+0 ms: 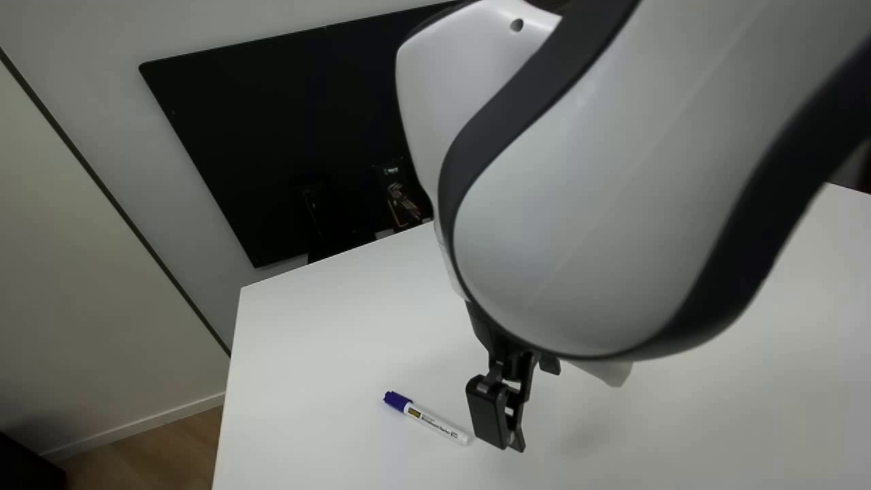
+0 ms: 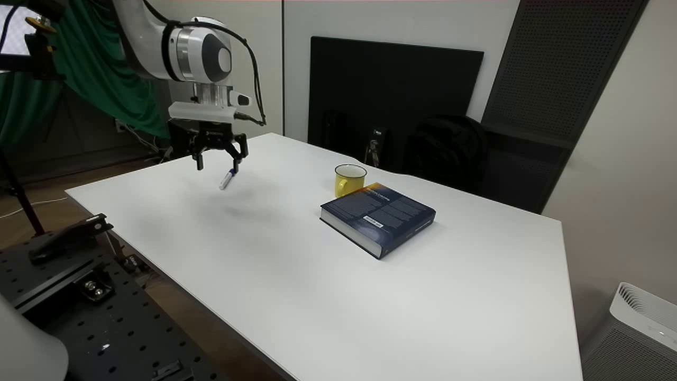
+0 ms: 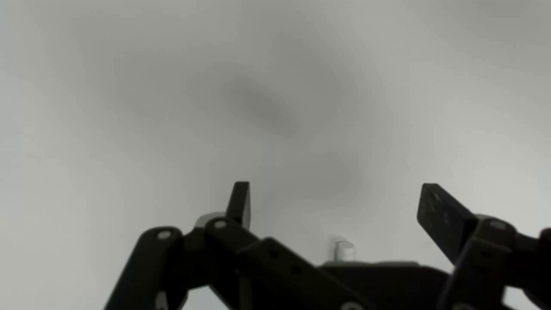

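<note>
A white marker with a dark blue cap (image 1: 429, 420) lies on the white table, its cap towards the upper left in exterior view 1. Above the table hangs my gripper (image 2: 217, 168), open, its two fingers spread wide with nothing between them. In the wrist view only the white end of the marker (image 3: 345, 250) shows, at the bottom between the fingers of the gripper; the gripper's own body hides the rest. From exterior view 2 the marker (image 2: 226, 180) appears just below and beside one fingertip, on the tabletop.
A yellow mug (image 2: 349, 180) stands beside a thick dark blue book (image 2: 378, 217), well away from the gripper. Bare white table (image 2: 254, 254) surrounds the marker. Behind the table is a black screen (image 2: 393, 89).
</note>
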